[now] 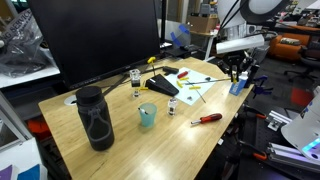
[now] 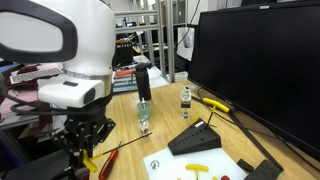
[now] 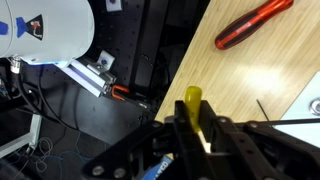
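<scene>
My gripper is shut on a slim yellow object (image 3: 193, 104), which sticks out past the fingers in the wrist view. The yellow piece (image 2: 90, 162) also shows below the gripper in exterior view 2. In exterior view 1, the gripper (image 1: 234, 76) hangs near the table's right edge, close to a blue item (image 1: 238, 87). A bit of blue (image 3: 157, 168) shows partly behind the gripper in the wrist view.
A red-and-black screwdriver (image 1: 206, 119) lies near the table's front edge. A white sheet (image 1: 203, 82) bears several small coloured pieces. Further left stand a teal cup (image 1: 147, 115), a small bottle (image 1: 172, 106) and a black cylinder (image 1: 96, 117). Bare wood lies around the screwdriver.
</scene>
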